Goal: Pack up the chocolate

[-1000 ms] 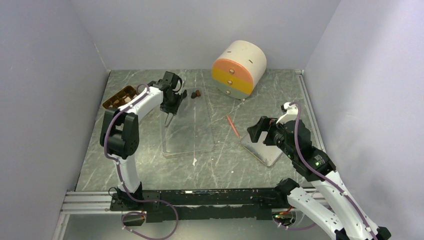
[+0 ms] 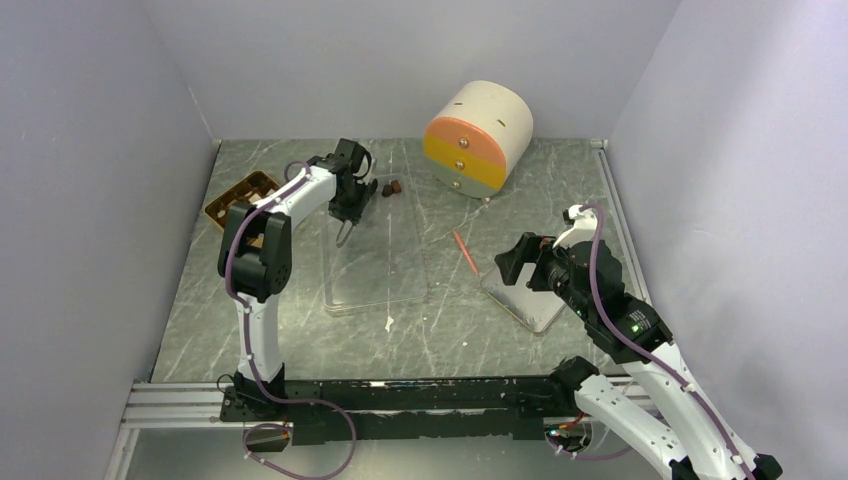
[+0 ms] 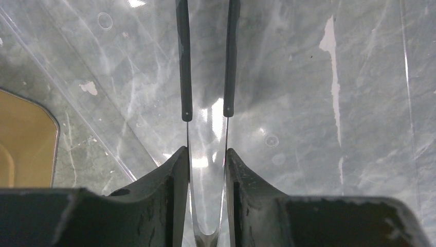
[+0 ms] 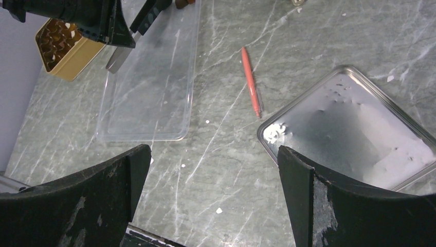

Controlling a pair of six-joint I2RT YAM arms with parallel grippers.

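My left gripper is shut on metal tongs [image 3: 230,56] with black-sleeved arms, held over a clear plastic tray [image 2: 373,260]. Two dark chocolates [image 2: 391,188] lie at the tray's back, right of the tongs. The gold box [image 4: 77,57] at the left, partly behind my left arm in the top view, has compartments with brown pieces. My right gripper stands open over the front right of the table, nothing between its fingers.
A rounded drawer cabinet [image 2: 480,135] stands at the back. A red pen-like stick [image 4: 249,82] lies beside a metal tray [image 4: 349,134] at the right. The front middle is clear.
The right arm has not moved.
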